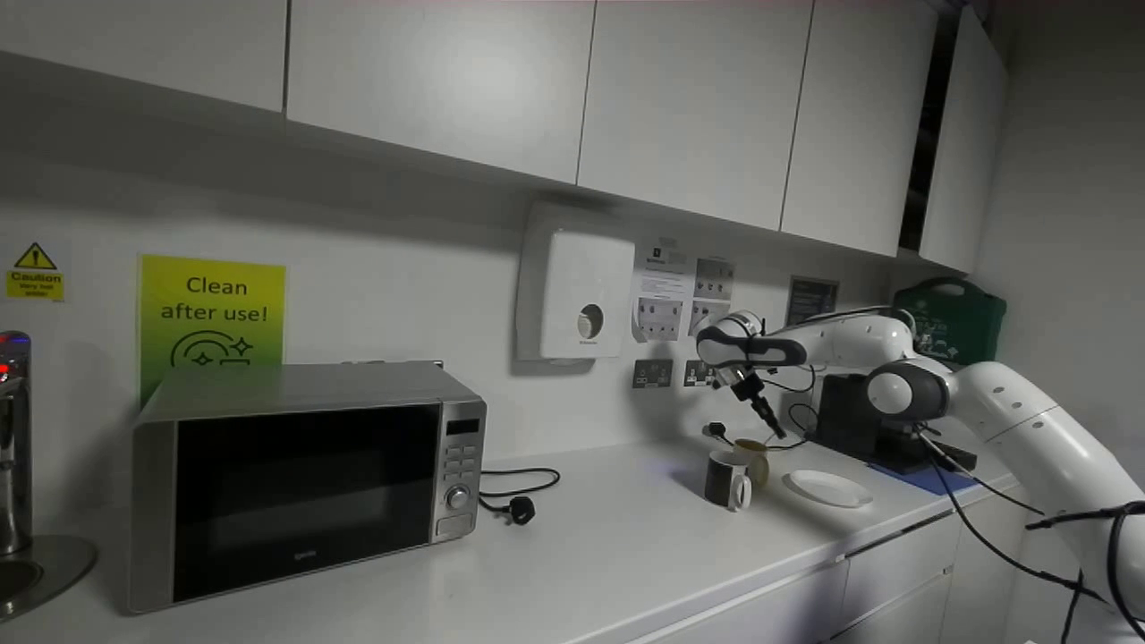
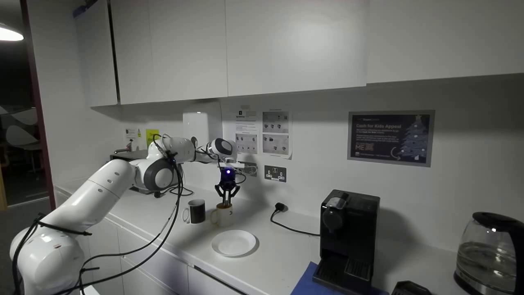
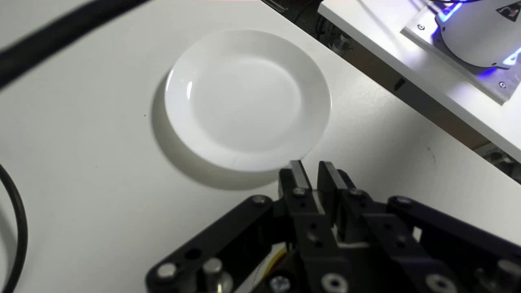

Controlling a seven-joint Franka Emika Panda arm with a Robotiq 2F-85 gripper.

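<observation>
The white mug with a yellow inside (image 2: pixel 224 216) is by the wall side of the plate, its handle pointing left in exterior view 2. My gripper (image 2: pixel 226 203) reaches down to its rim from above. In the wrist view the gripper has its fingers close together with a narrow gap; something pale shows between them, and a yellow rim (image 3: pixel 276 261) peeks out below, mostly hidden. I take it to be shut on a thin stirrer or spoon reaching down into this mug. Whether the mug's base touches the counter is hard to tell.
A black mug with a white handle (image 2: pixel 197 211) stands close to the left. The empty white plate (image 3: pixel 244 97) lies in front, near the counter edge. A coffee machine (image 2: pixel 349 241) and glass kettle (image 2: pixel 484 255) are farther right; a microwave (image 1: pixel 306 483) is far left.
</observation>
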